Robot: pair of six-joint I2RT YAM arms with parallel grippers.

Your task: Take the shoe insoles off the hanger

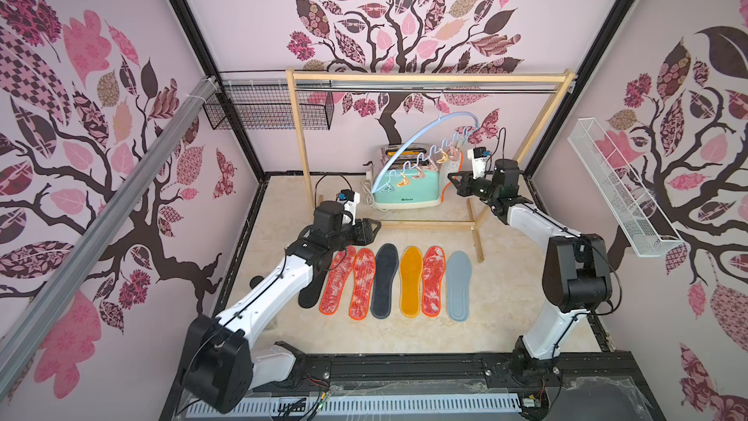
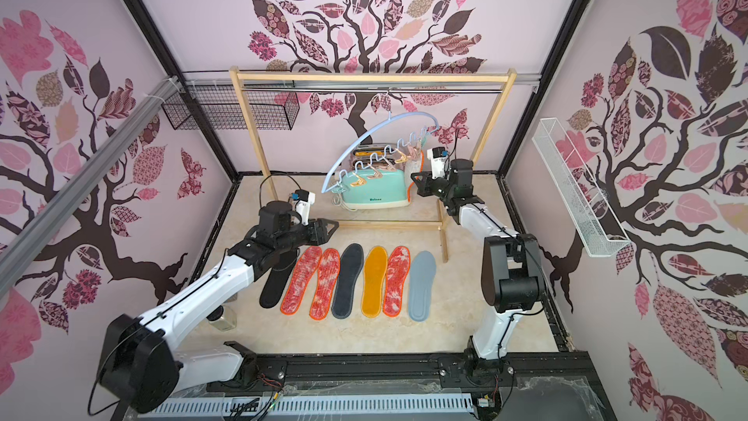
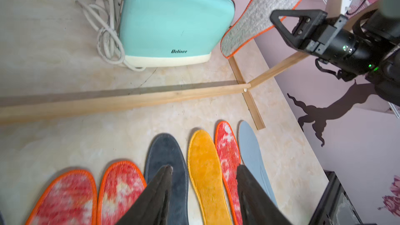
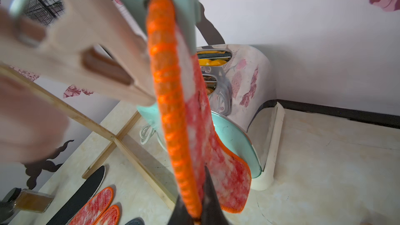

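One red-white insole with an orange rim hangs from a teal clip at the right end of the blue arched hanger (image 1: pixel 440 117); its grey back (image 3: pixel 270 6) shows in the left wrist view. My right gripper (image 1: pixel 452 178) is shut on this insole's edge, which runs down between the fingers in the right wrist view. Part open and empty, my left gripper (image 1: pixel 377 226) is above the table just in front of the rack's lower bar. Several insoles lie in a row on the table, among them a yellow one (image 1: pixel 410 280) and a light blue one (image 1: pixel 458 287).
A mint toaster (image 1: pixel 409 191) with its cord stands behind the rack, below the hanger. The wooden rack's lower bar (image 1: pixel 413 224) crosses between toaster and insoles. A jar (image 2: pixel 223 317) stands at left. Table right of the light blue insole is bare.
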